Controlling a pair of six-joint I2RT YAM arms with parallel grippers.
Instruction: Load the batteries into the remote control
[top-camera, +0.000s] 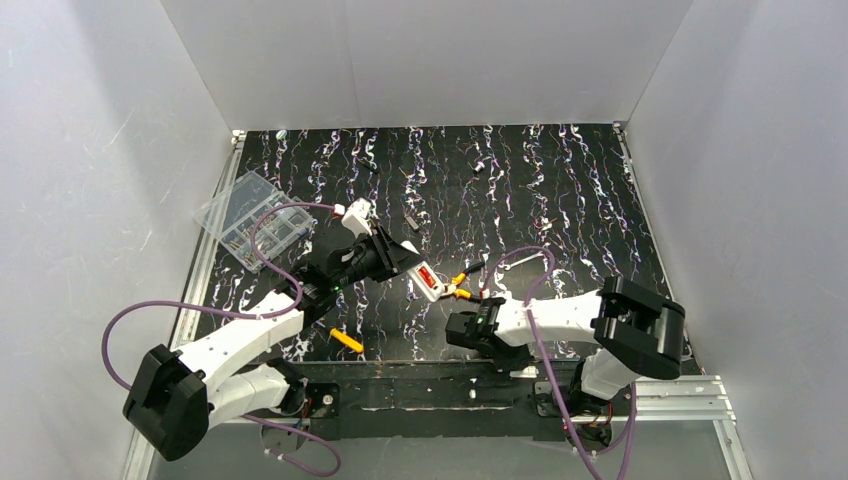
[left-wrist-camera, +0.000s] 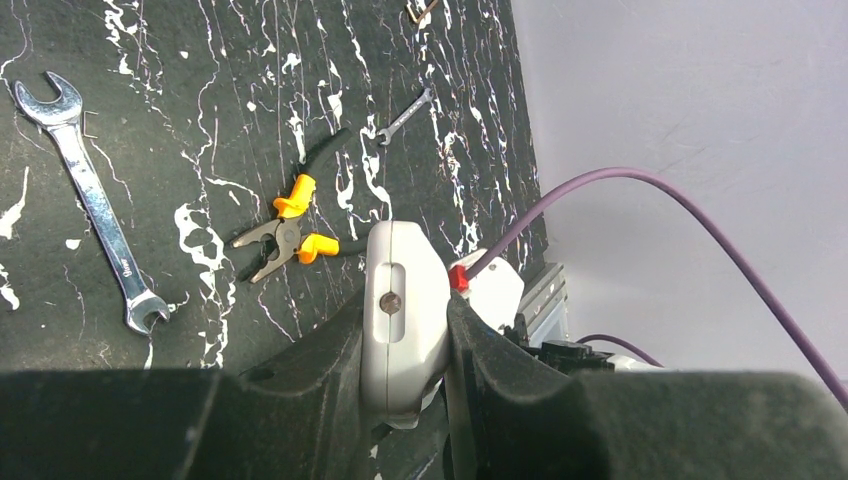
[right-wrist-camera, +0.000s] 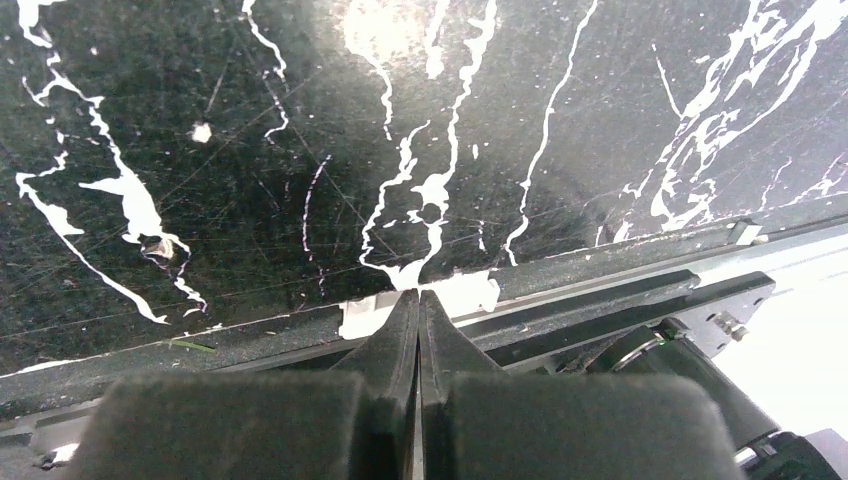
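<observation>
The white remote control is gripped by my left gripper, which is shut on its far end. Red shows in its open battery bay from above; only the end with a screw faces the left wrist view. At the table's front edge, a flat white piece lies on the dark ledge. My right gripper is shut with nothing seen between its fingers, and its tips overlap that piece in the right wrist view. Whether they touch it I cannot tell. Loose batteries cannot be made out.
Yellow-and-black pliers and a large wrench lie on the dark marbled table, with a small wrench beyond. A clear compartment box stands at the left. Near the front left is a yellow tool. The back right is mostly free.
</observation>
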